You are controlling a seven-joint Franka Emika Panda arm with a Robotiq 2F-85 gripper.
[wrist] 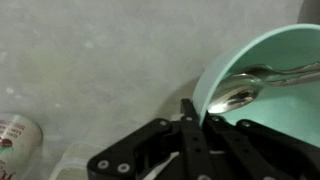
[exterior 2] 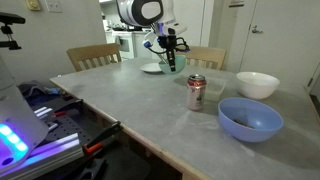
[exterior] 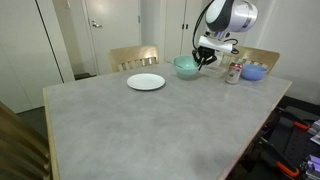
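Observation:
A mint-green bowl (exterior: 186, 66) is near the far right of the table, with my gripper (exterior: 197, 63) at its right side. From the wrist, my gripper is shut on the near rim of the bowl (wrist: 285, 110). Metal cutlery lies inside, including a spoon (wrist: 233, 98). In the second exterior view the bowl (exterior 2: 173, 63) hangs under the arm, close to the white plate (exterior 2: 152, 68); whether its base clears the table cannot be told. That plate (exterior: 146, 81) is left of the bowl in the first exterior view.
A can (exterior 2: 195, 93) and a blue bowl (exterior 2: 250, 118) stand on the right side, with a white bowl (exterior 2: 257, 84) behind. Part of a clear container (wrist: 83, 160) shows beside the gripper. The table's left and middle (exterior: 115, 125) are bare.

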